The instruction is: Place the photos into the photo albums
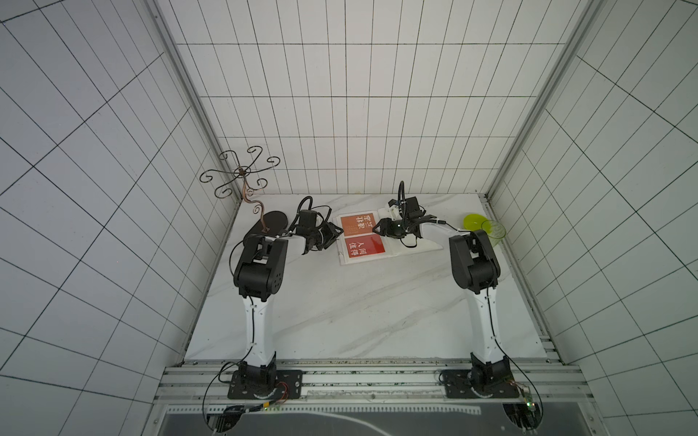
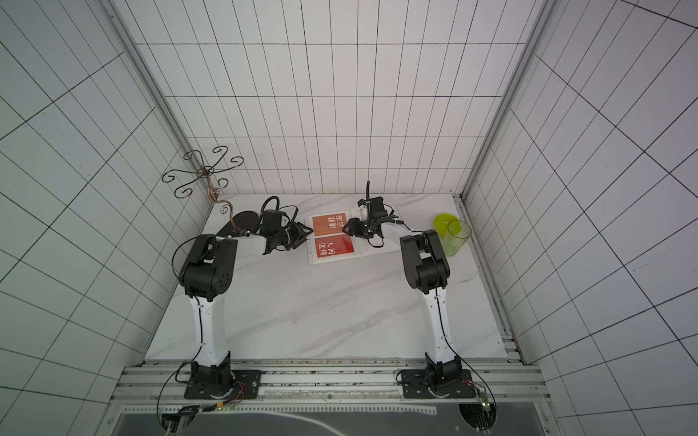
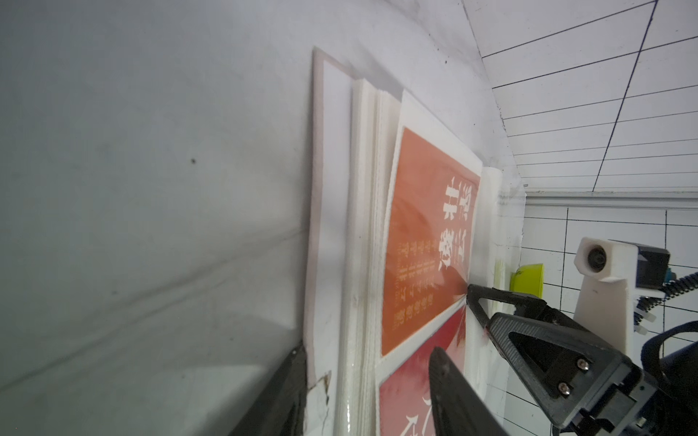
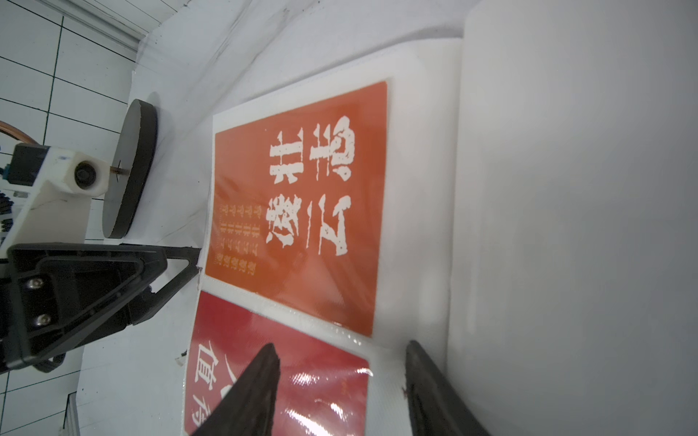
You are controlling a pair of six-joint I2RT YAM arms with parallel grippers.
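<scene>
A photo album (image 1: 410, 247) lies open on the marble table, an orange card (image 4: 298, 203) and a red card (image 4: 283, 370) on its left part and a blank white page (image 4: 567, 218) on the right. My left gripper is low at the album's left edge, fingers apart, nothing seen between them but album. My right gripper is low over the album near the cards' right edge, fingers apart, nothing held.
A dark round base (image 1: 275, 221) with a curly metal stand (image 1: 242, 172) is at the back left. A yellow-green container (image 1: 474, 221) and a clear green one are at the right. The table's front is clear.
</scene>
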